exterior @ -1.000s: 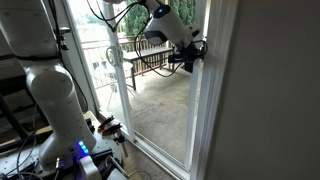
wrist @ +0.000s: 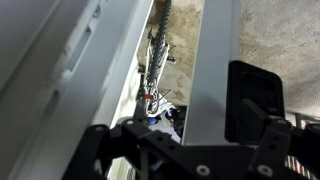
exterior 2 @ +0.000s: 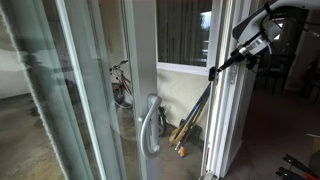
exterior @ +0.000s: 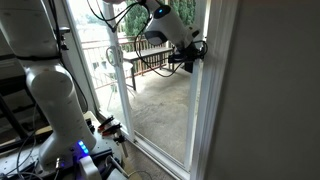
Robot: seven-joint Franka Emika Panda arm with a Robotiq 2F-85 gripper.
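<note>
My gripper is at the upper part of a white door post, close against it. In the wrist view, the dark gripper body fills the bottom edge, and a black, rounded rectangular piece overlaps a pale vertical bar. Whether the bar lies between the fingers does not show clearly, nor does how far the fingers stand apart. A glass door panel with a white, curved handle stands at centre-left in exterior view 2, apart from the arm.
Beyond the doorway lies a bare concrete floor. A bicycle and some long-handled tools stand outside. A plain wall bounds the right of exterior view 1. Cables loop around the arm.
</note>
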